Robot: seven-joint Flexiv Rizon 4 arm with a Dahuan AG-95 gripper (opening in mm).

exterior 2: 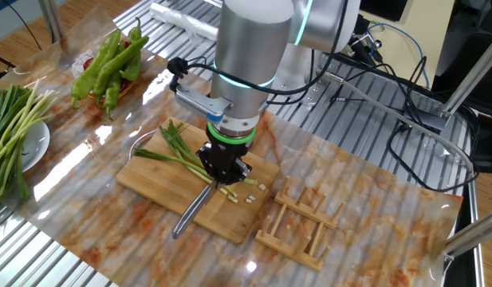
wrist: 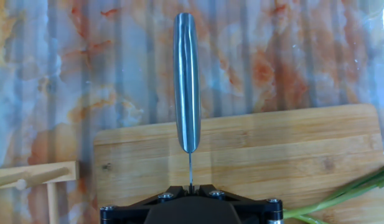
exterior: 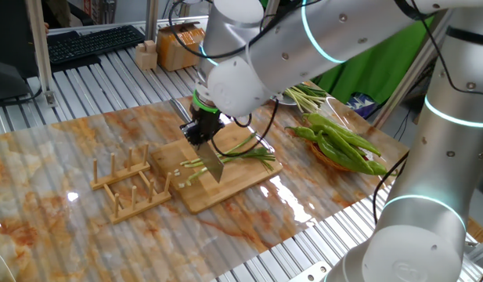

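Observation:
My gripper [exterior: 200, 141] is shut on a kitchen knife, gripping it where the blade meets the handle. In exterior view 1 the broad knife blade [exterior: 210, 162] points down over the scallions. The steel handle [wrist: 187, 81] stretches away from the fingers in the wrist view. Green scallions [exterior 2: 177, 142] lie across a wooden cutting board [exterior 2: 150, 183], their white ends under and near the gripper. Several small cut pieces [exterior 2: 249, 198] rest on the board beside them. Whether the blade edge touches the scallions or the board, I cannot tell.
A wooden peg rack [exterior: 133, 210] stands close to the board's end. Long green peppers [exterior: 339, 146] fill a basket on the board's other side, and a white plate [exterior 2: 37, 147] with more scallions lies beyond. Bare marbled tabletop [exterior: 53, 172] stretches past the rack.

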